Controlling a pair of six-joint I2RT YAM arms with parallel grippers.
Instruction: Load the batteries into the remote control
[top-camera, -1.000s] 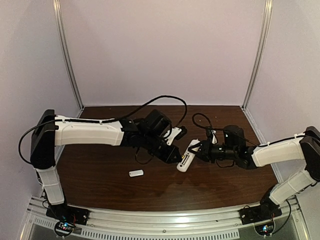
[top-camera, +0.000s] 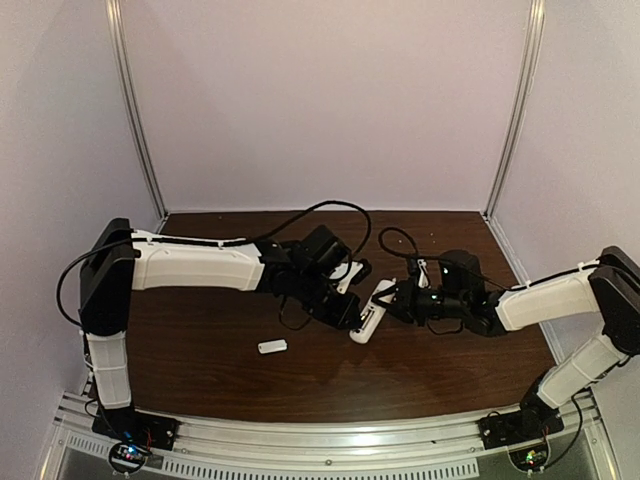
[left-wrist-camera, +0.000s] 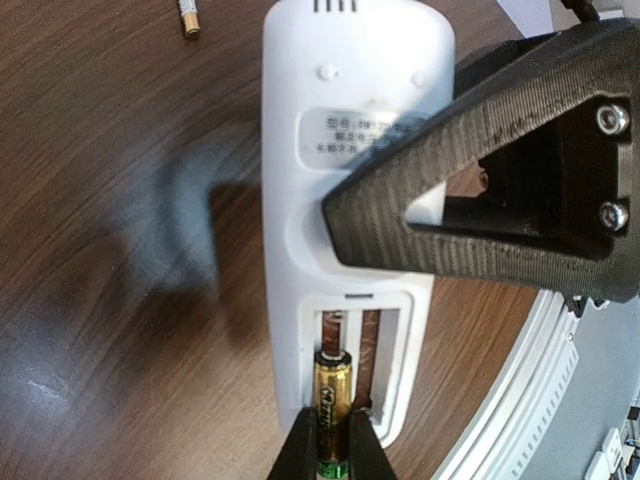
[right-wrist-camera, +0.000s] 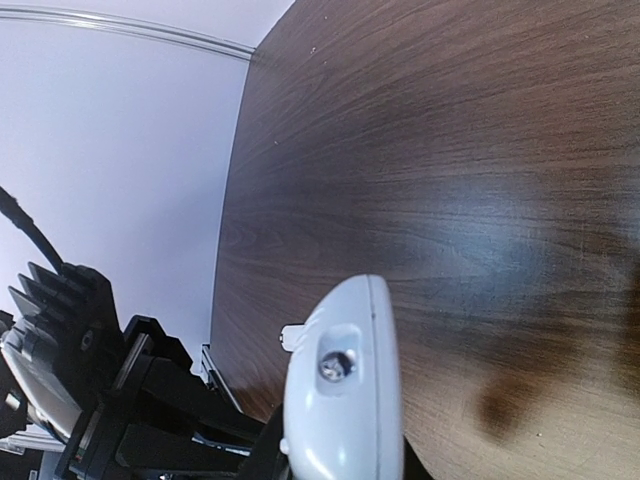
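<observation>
The white remote (top-camera: 370, 320), back up with its battery bay open, is gripped by my right gripper (top-camera: 388, 298); in the right wrist view its end (right-wrist-camera: 340, 400) fills the lower middle. My left gripper is shut on a gold-and-green battery (left-wrist-camera: 332, 390), held over the lower part of the left slot of the bay. The right slot looks empty. A second battery (left-wrist-camera: 188, 16) lies on the table at the upper left of the left wrist view. A small white piece (top-camera: 272, 346), likely the cover, lies on the table at front left.
The dark wooden table (top-camera: 200, 370) is otherwise clear at the front and left. White walls surround it, with a metal rail (top-camera: 330, 430) along the front edge.
My left gripper has moved a little to the right and down onto the remote's bay. The right arm and remote have shifted only slightly.
</observation>
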